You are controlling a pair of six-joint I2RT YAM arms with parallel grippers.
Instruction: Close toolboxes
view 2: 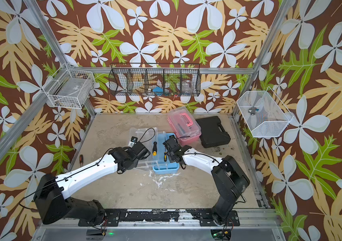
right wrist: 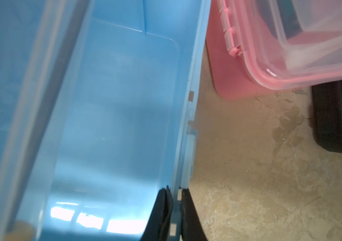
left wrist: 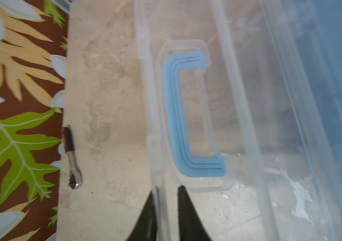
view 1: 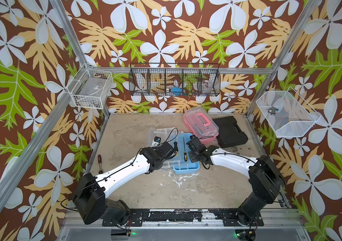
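A blue toolbox (view 1: 186, 170) lies open mid-table, its clear lid (view 1: 151, 132) folded out to the left. In the left wrist view the lid's blue handle (left wrist: 177, 120) shows at its outer side. My left gripper stands part open around the lid's clear edge (left wrist: 153, 148), with a gap visible beside that edge. On the toolbox's right side wall (right wrist: 187, 108), my right gripper is shut on the thin rim between its fingers. A clear-lidded pink toolbox (view 1: 200, 123) sits closed behind and to the right.
A black case (view 1: 230, 131) lies beside the pink box. Two yellow-and-black tools, one a screwdriver (view 1: 185, 156), show at the blue toolbox. A ratchet (left wrist: 70, 158) lies by the left edge. The table's front is clear. Wire baskets (view 1: 175, 82) hang around.
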